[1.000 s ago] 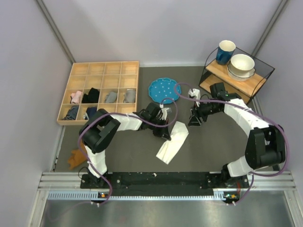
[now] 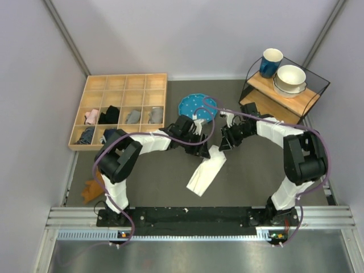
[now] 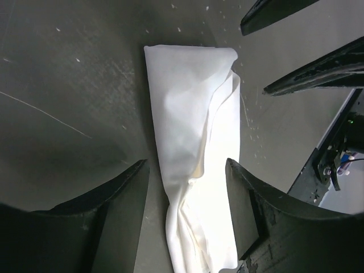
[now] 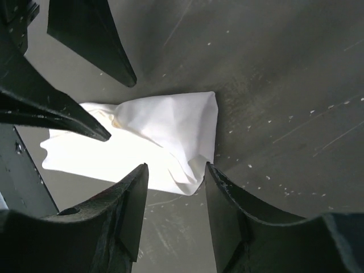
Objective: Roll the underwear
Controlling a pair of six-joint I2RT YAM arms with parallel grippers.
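Note:
The white underwear (image 2: 206, 172) lies as a long strip on the dark table, its far end folded, with a crease along the middle (image 3: 182, 108). My left gripper hangs over it, open, nothing held, a finger on either side of the folded edge. My right gripper is over the folded end, its fingers apart with nothing held. In each wrist view the other gripper's fingertips show beside the cloth.
A wooden compartment box (image 2: 118, 79) with folded clothes stands at the left back. A blue dish (image 2: 190, 105) lies behind the cloth, and a shelf (image 2: 267, 85) with cups and bowls at the right back. Table in front is clear except for an orange-brown cloth at the left.
My right gripper has moved left and closer to the cloth's far end. My left gripper has shifted slightly, staying over the cloth.

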